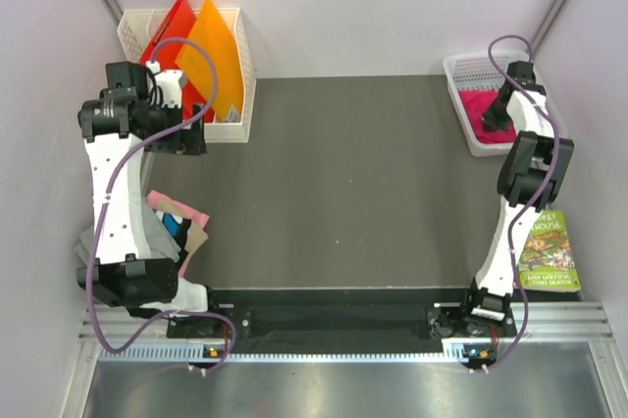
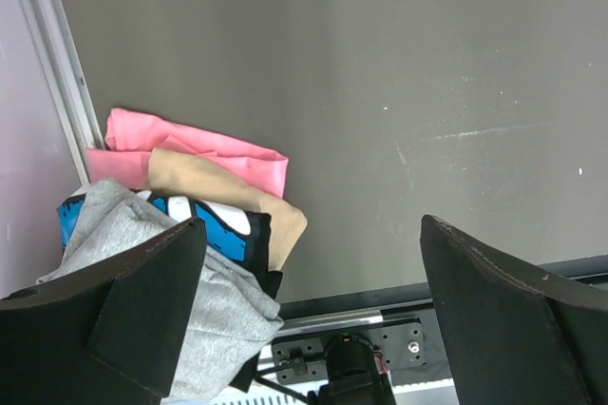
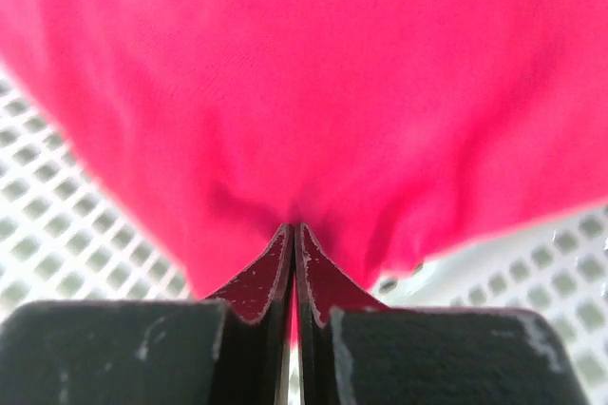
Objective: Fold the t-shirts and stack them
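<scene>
In the white basket (image 1: 474,146) at the far right lies a red shirt (image 1: 473,100), which fills much of the right wrist view. My right gripper is over it, fingers shut together with their tips against or just above the cloth; no fold shows between them. At the left, a pile holds a grey shirt (image 2: 228,321), a tan shirt (image 2: 214,184) and a pink shirt (image 2: 228,153), with blue, white and black cloth among them. Above the table beyond this pile, my left gripper stands open and empty.
A white crate (image 1: 244,114) holding red and orange folders (image 1: 218,50) stands at the back left, close to the left gripper. A green book (image 1: 548,251) lies at the front right. The middle of the grey table (image 1: 334,182) is bare.
</scene>
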